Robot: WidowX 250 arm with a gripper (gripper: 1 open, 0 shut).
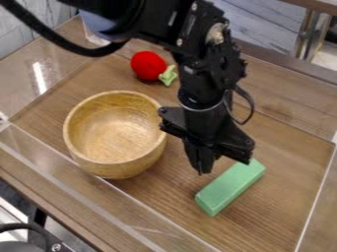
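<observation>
The black gripper hangs low over the middle of the wooden table, pointing down, between a tan bowl and a flat mint-green block. Its fingertips look close together, with nothing visible between them. The green block lies to the right and in front of the gripper, apart from it. The bowl to the left looks empty.
A red round object with a small green item beside it lies at the back, in full view. The table is clear on the right, with raised edges around it.
</observation>
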